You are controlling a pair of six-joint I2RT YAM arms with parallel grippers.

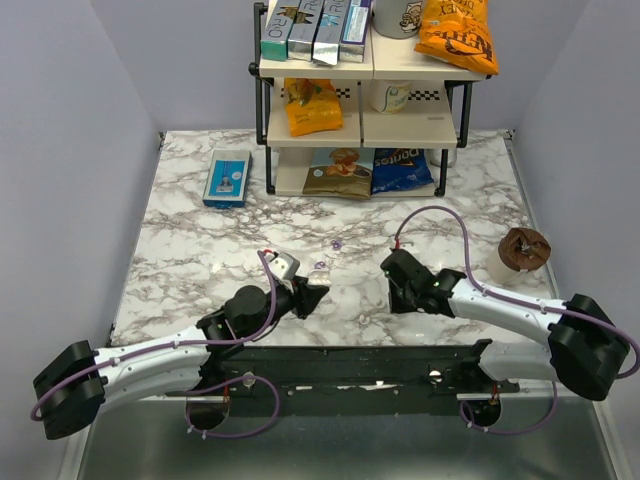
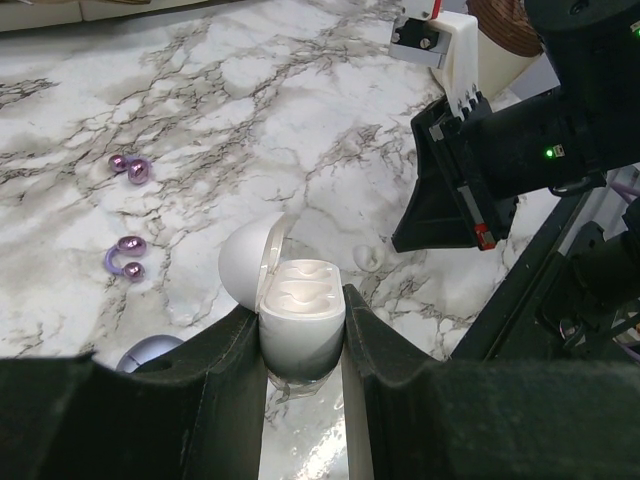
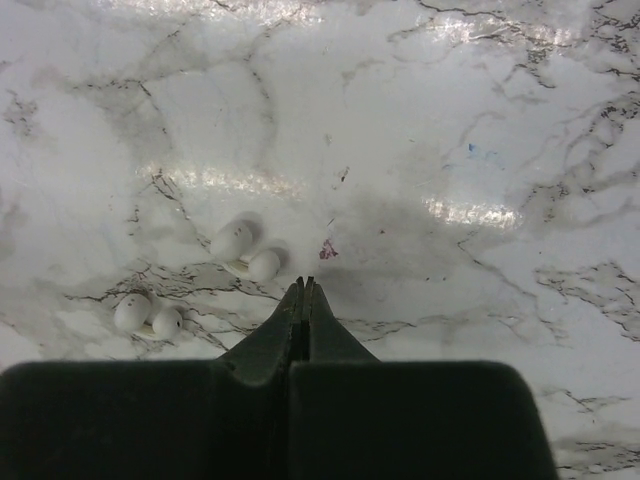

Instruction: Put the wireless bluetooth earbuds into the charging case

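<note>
The white charging case (image 2: 300, 320) has its lid (image 2: 250, 262) raised, and my left gripper (image 1: 318, 283) is shut on it above the table. Two slots show in its top; no earbud is visible in them. Two purple earbuds lie on the marble beyond the case, one farther off (image 2: 130, 168) and one nearer (image 2: 126, 258). Two white earbuds show in the right wrist view, the left one (image 3: 148, 316) and the right one (image 3: 245, 250), both left of my right gripper. That gripper is shut with nothing between its fingertips.
A shelf (image 1: 410, 127) with snack bags and boxes stands at the back. A blue box (image 1: 228, 178) lies at back left, and a brown-lidded container (image 1: 520, 252) stands at the right. Marble with two small white earbuds on it stretches between the two grippers.
</note>
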